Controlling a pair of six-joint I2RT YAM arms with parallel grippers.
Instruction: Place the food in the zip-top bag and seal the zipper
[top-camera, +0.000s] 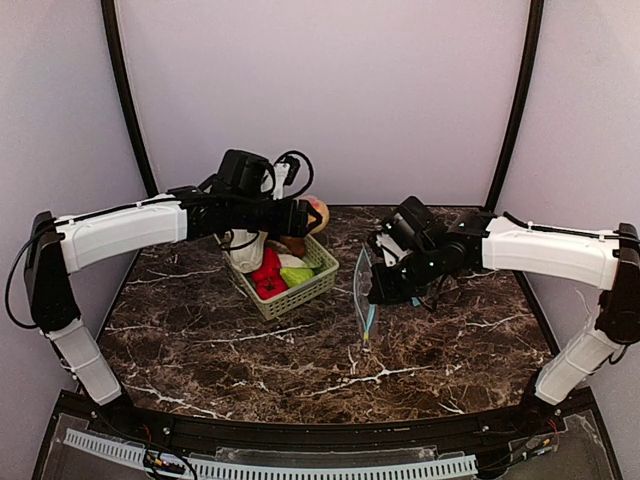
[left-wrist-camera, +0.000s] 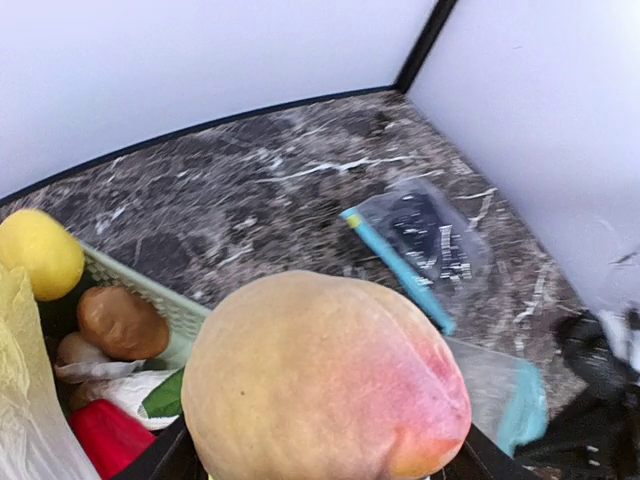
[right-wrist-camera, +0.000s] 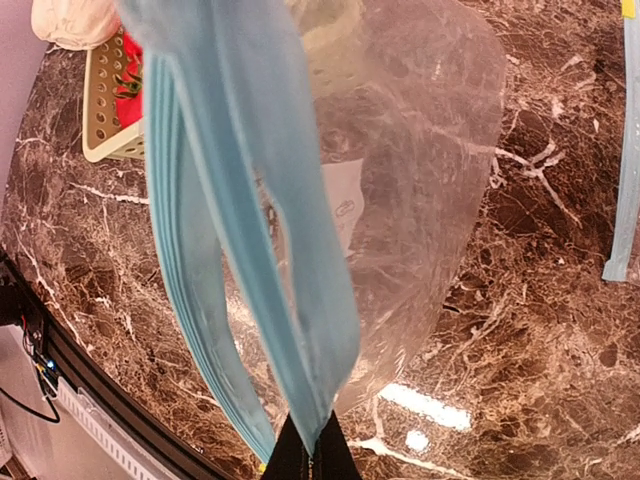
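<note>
A peach-coloured fruit (left-wrist-camera: 325, 375) with a pink blush fills the lower middle of the left wrist view, between the fingers of my left gripper. In the top view that fruit (top-camera: 316, 214) is at the tip of my left gripper (top-camera: 304, 214), raised above the basket's back right corner. My right gripper is shut on the blue zipper edge of a clear zip top bag (right-wrist-camera: 400, 190). The bag hangs upright with its mouth gaping between two blue strips. In the top view my right gripper (top-camera: 377, 290) stands right of the basket.
A pale green basket (top-camera: 300, 295) holds red, green, white, brown and yellow pieces of food. Another clear bag with a blue strip (left-wrist-camera: 400, 265) lies flat on the table behind. The front of the marbled table (top-camera: 300, 370) is clear.
</note>
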